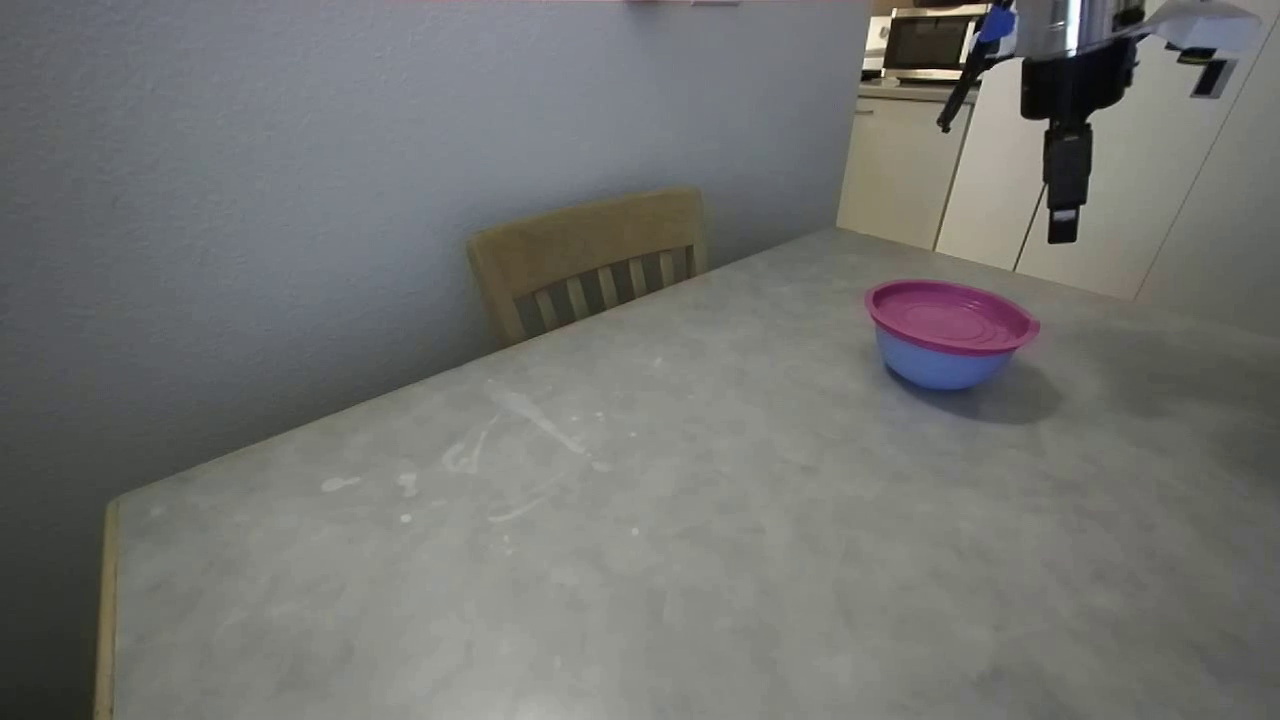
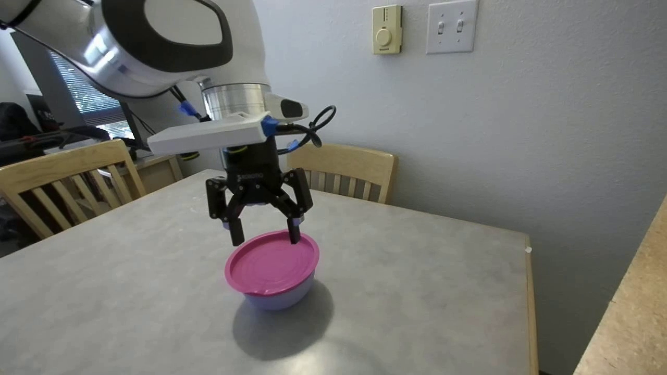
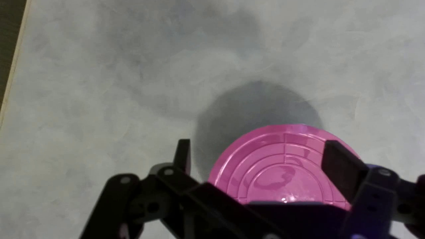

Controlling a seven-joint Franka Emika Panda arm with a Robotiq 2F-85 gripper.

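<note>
A blue bowl with a pink lid on it stands upright on the grey table. In exterior view 2 the lid faces up and the pale bowl shows beneath it. My gripper is open, fingers pointing down, with nothing between them. Exterior view 1 shows the gripper above the tabletop and apart from the bowl. In the wrist view the lid lies below the gripper, nearer the right finger; its lower part is hidden by the gripper's body.
The grey table is otherwise clear, with pale smears on its surface. Wooden chairs stand at its edge, one by the wall and another at the left of exterior view 2. A cable loop sticks out from the wrist.
</note>
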